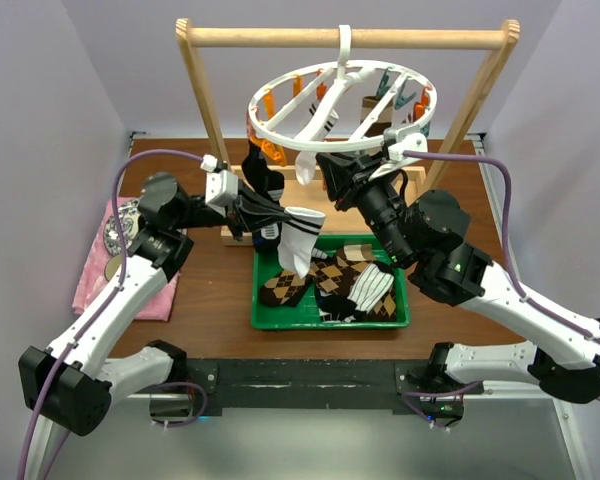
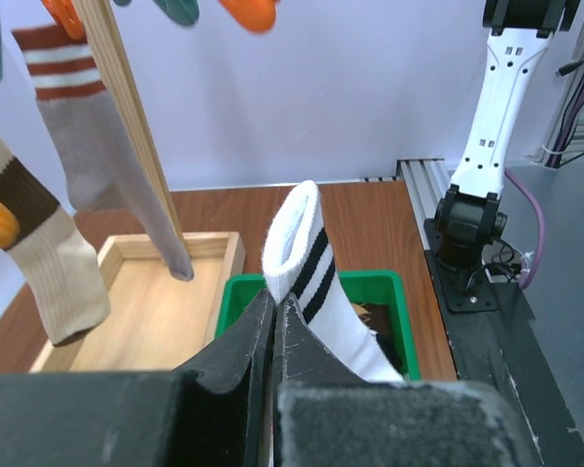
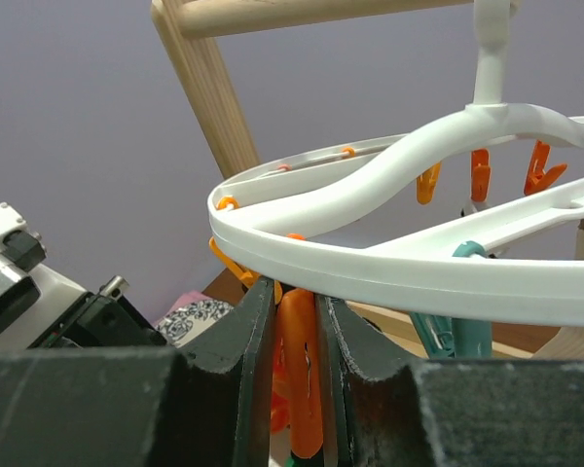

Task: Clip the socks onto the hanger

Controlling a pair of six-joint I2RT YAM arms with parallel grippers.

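Note:
A white sock with black stripes (image 1: 302, 245) (image 2: 336, 311) hangs from my left gripper (image 1: 285, 214), shut on its top, in front of the green tray (image 1: 330, 325). My right gripper (image 1: 325, 165) is shut on an orange clip (image 3: 302, 370) just under the white round hanger (image 1: 280, 132) (image 3: 389, 268). Other socks, such as a grey one with red stripes (image 2: 117, 165) and a beige one (image 2: 58, 272), hang from clips.
More socks lie in the green tray. A wooden stand (image 1: 420, 38) carries the hanger over a wooden box (image 2: 175, 311). A pink cloth with dishes (image 1: 155, 305) is at the left.

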